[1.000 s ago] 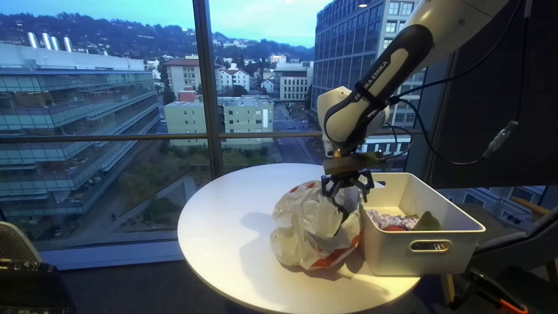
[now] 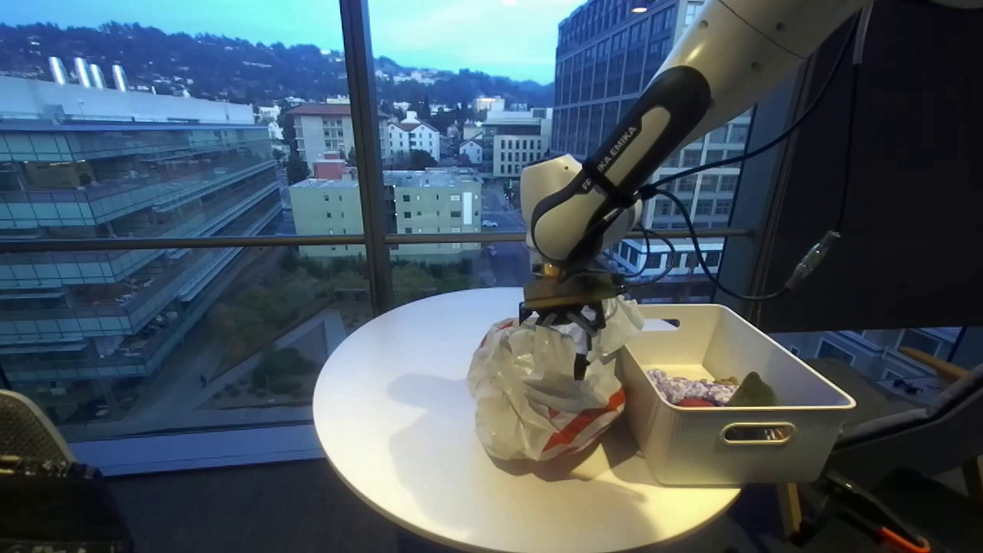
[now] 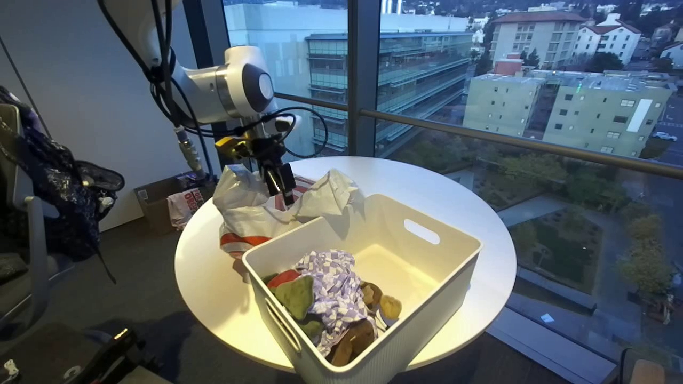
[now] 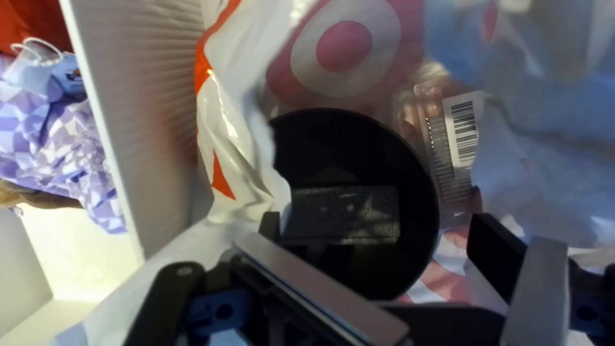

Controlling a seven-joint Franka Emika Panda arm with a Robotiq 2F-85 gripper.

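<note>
A crumpled white plastic bag with red markings (image 2: pixel 544 396) stands on the round table, pressed close to the bin. My gripper is over the bag's mouth, fingers apart and nothing clasped between them. In the wrist view the bag lies open below, with a round black object (image 4: pixel 346 144) inside it, and beside that a clear package with a barcode label (image 4: pixel 461 129). One black fingertip (image 4: pixel 497 248) stands to the right of the round object, the other at its left near the bag's edge. In exterior view 2 the gripper (image 3: pixel 282 192) points down into the bag.
A white bin (image 3: pixel 442 281) stands right against the bag. Inside lie a purple-and-white checked cloth (image 3: pixel 333 288), a green soft item (image 3: pixel 295 297) and several brown pieces. The table's far and left parts (image 2: pixel 396 359) are clear.
The arm has moved left in exterior view 1, away from the bin and over the bag. The bag has shifted slightly left, its shape changed near the top.
</note>
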